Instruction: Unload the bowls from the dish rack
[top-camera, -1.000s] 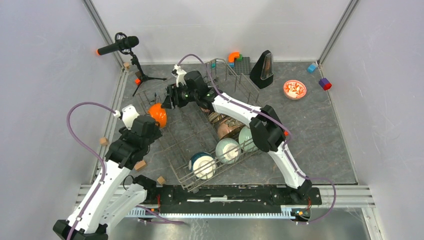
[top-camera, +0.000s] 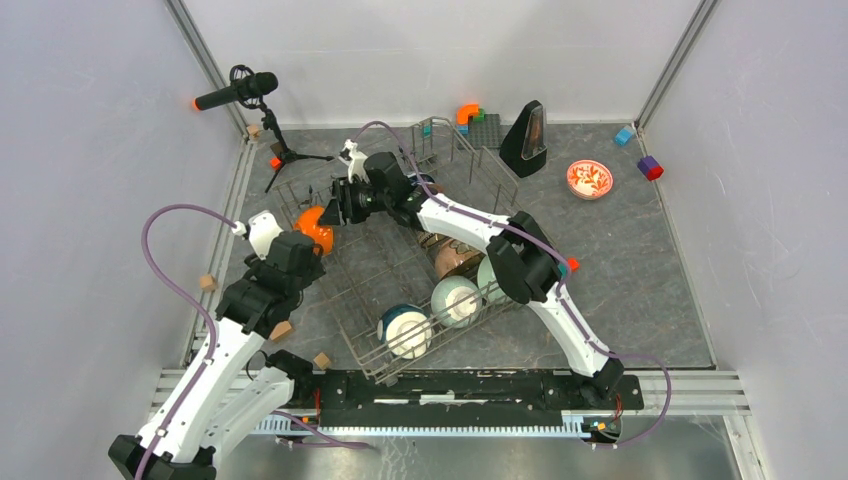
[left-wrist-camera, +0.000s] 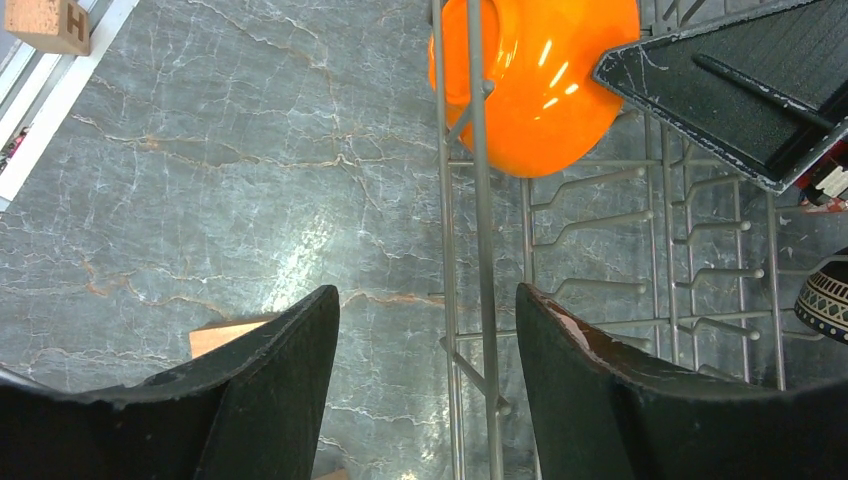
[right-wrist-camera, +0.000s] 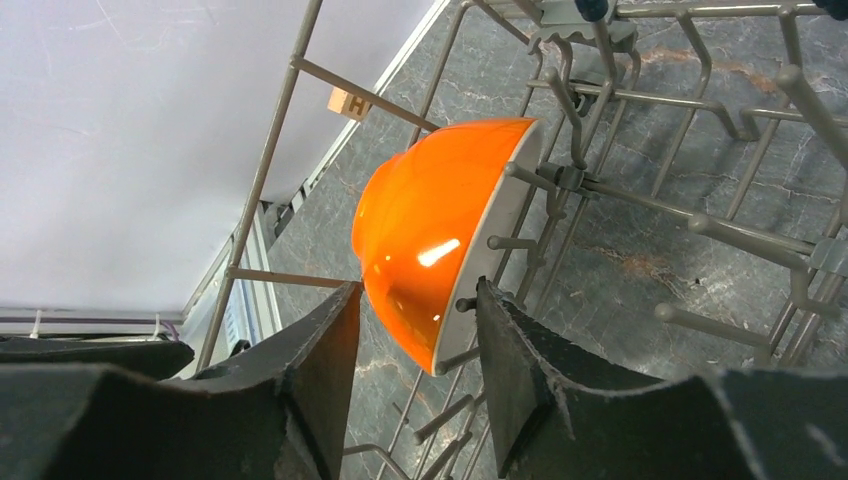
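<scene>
An orange bowl (top-camera: 314, 230) leans on its side at the left end of the wire dish rack (top-camera: 372, 318). Close to its rim is my right gripper, open; in the right wrist view the bowl's lower edge shows between the fingers, and contact cannot be told. My left gripper stands open nearer the front, with the rack's side wires showing between its fingers and no bowl there. Also in the rack are a dark blue bowl (top-camera: 391, 321), a pale green bowl (top-camera: 448, 290), another green bowl (top-camera: 487, 276) and a brown bowl (top-camera: 452, 260).
A red-and-white bowl (top-camera: 589, 179) rests on the grey floor to the right, with clear room in front of it. A black metronome-like object (top-camera: 520, 147) and a microphone stand (top-camera: 285, 153) are at the back. Wooden blocks (top-camera: 281, 330) lie at left.
My right arm has come slightly forward and left, bringing its gripper closer to the orange bowl's rim. The bowl has barely shifted; my left arm has hardly moved.
</scene>
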